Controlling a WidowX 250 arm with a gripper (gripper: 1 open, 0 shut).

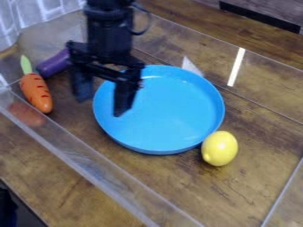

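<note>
My gripper [102, 85] hangs low over the left part of the blue plate, blurred, its two fingers apart with nothing visible between them. The blue plate [171, 115] lies in the middle. A purple eggplant [52, 64] lies at the upper left, partly hidden by the arm, and an orange carrot [37, 94] lies left of the plate. A yellow lemon [219, 148] lies at the plate's lower right.
A clear plastic barrier [83, 164] runs diagonally along the lower left. Bare wooden table [249, 89] is free to the right and at the back.
</note>
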